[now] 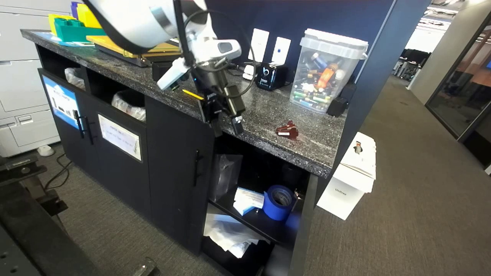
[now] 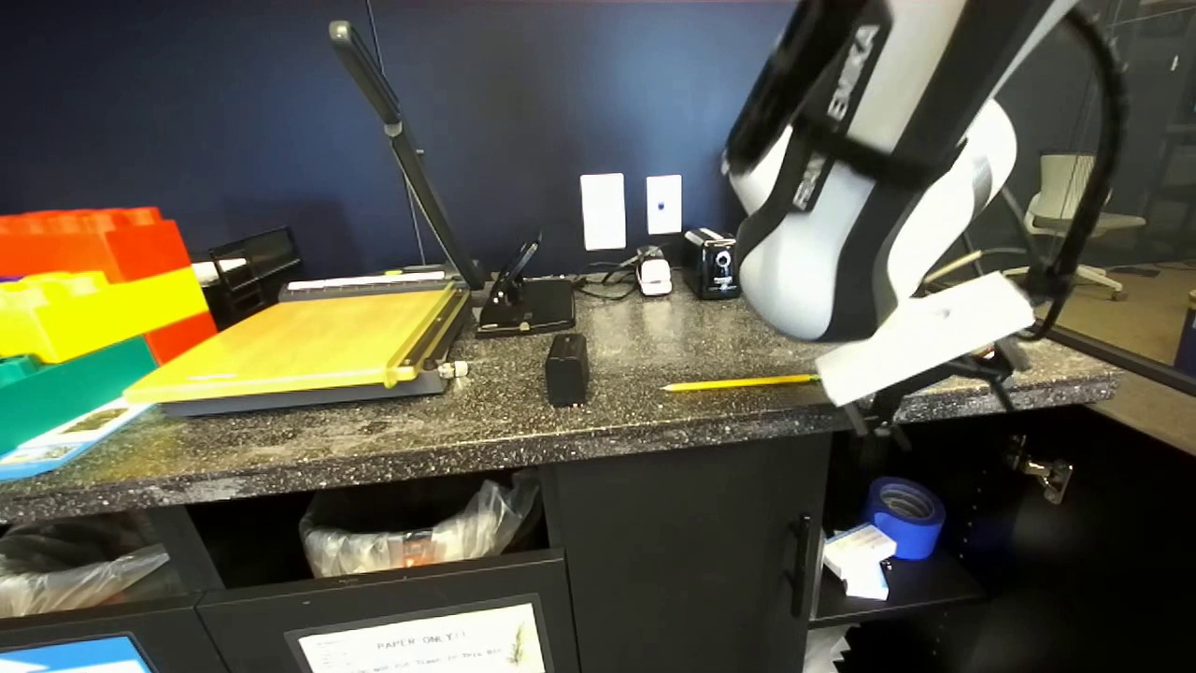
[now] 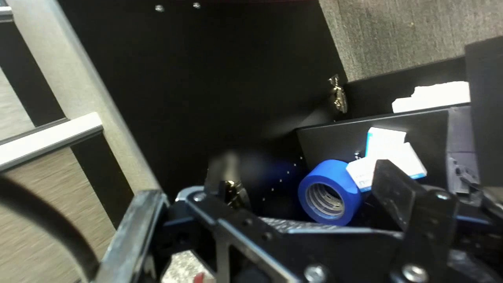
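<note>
My gripper (image 1: 224, 125) stands open near the front edge of the speckled counter (image 1: 276, 110), above the open cabinet, with nothing between its fingers. A blue tape roll (image 3: 330, 192) and a small white box (image 3: 390, 155) lie side by side on the cabinet shelf, below and clear of the gripper. A dark red object (image 1: 288, 130) rests on the counter to the right of the gripper in exterior view 1. Further left a yellow pencil (image 2: 740, 383) lies on the counter near its edge. In the wrist view the fingers (image 3: 401, 193) partly hide the shelf.
The cabinet door (image 3: 198, 85) hangs open at the right side. A clear bin of batteries (image 1: 324, 73) stands at the counter's back right. A black battery block (image 2: 567, 370), a yellow paper cutter (image 2: 314, 342) and large toy bricks (image 2: 95, 292) stand to the left.
</note>
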